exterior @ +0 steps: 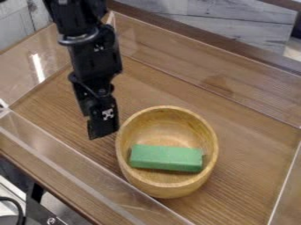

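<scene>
A green block [166, 158] lies in a round yellow wooden bowl [184, 127] at the lower right of the camera view. My black gripper [101, 119] hangs low over the wooden surface just left of the bowl, pointing down. It is apart from the green block, with no object visible in it; its fingers are dark and hard to make out.
The wooden surface [241, 88] is clear behind and to the right of the bowl. Pale raised edges border it at the left and back, with a clear edge strip along the front left.
</scene>
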